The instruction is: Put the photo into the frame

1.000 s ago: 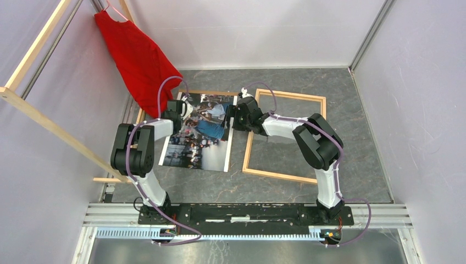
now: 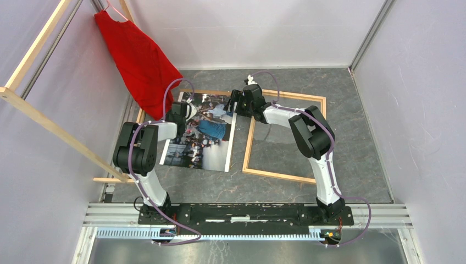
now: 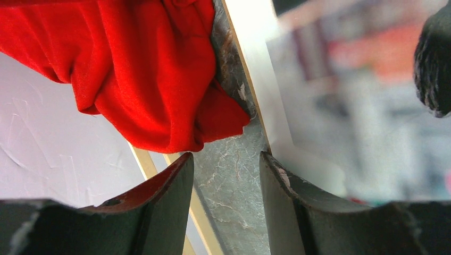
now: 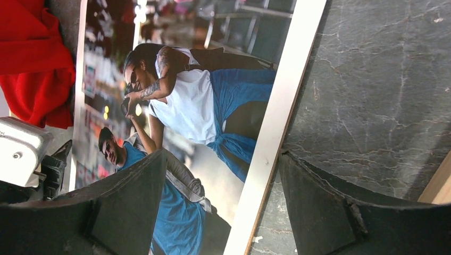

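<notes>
The photo (image 2: 211, 157), a white-bordered board, lies left of the wooden frame (image 2: 283, 177), which rests flat on the floor. At the photo's left side is my left gripper (image 2: 177, 116). In the left wrist view the left gripper stands part open; its right finger (image 3: 279, 186) is at the photo's white border (image 3: 258, 58). My right gripper (image 2: 233, 103) is over the photo's right border. In the right wrist view the right gripper has its fingers apart, with the photo's edge (image 4: 264, 162) between them, close to the right finger.
A red garment (image 2: 140, 63) hangs from a wooden rack (image 2: 60, 132) at the left, its hem (image 3: 183, 130) close to the left gripper. Bare grey floor (image 2: 351, 143) lies right of the frame. Walls stand at the sides and back.
Over the last second the right gripper moved toward the back along the photo's right edge. The left gripper shifted slightly right, and the photo's left edge appears slightly shifted right too.
</notes>
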